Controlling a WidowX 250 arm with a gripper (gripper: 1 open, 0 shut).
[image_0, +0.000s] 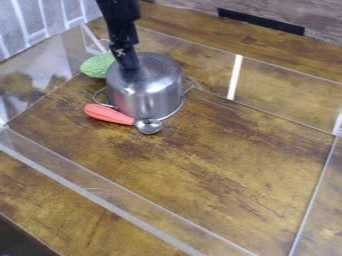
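My black gripper reaches down from the top of the view to the upper left side of a steel pot, its tips over or against the pot's top; whether they touch is unclear, and their opening is hard to make out. A red-handled scoop lies in front of the pot, its metal head pointing right. A green textured object sits behind the pot at its left, partly hidden.
A clear plastic-walled enclosure surrounds the items on the wooden table. The middle and right of the enclosed surface are free. A grey wall with white lines stands at the back left.
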